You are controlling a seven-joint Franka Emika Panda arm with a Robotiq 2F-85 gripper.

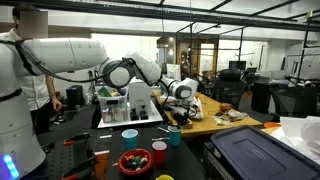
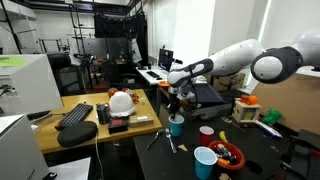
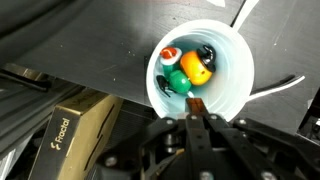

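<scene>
A blue cup (image 1: 174,140) stands on the dark table below my gripper (image 1: 181,122). From the other side, the same cup (image 2: 176,129) is directly under the hand. Looking down in the wrist view, I see a round pale interior (image 3: 237,65) holding small toys: an orange-yellow one (image 3: 197,70), a red and white one (image 3: 170,57) and a green one (image 3: 180,82). The shut fingertips of my gripper overlap the cup's near side in this view, with nothing visible between them. Their exact height relative to the rim cannot be told.
Another blue cup (image 2: 205,162), a red cup (image 1: 159,154) and a red bowl of small items (image 1: 135,163) stand nearby. Utensils (image 3: 275,88) lie beside the cup. A box (image 3: 75,140) marked Fractal is close to the hand. A large dark tray (image 1: 262,158) fills the right.
</scene>
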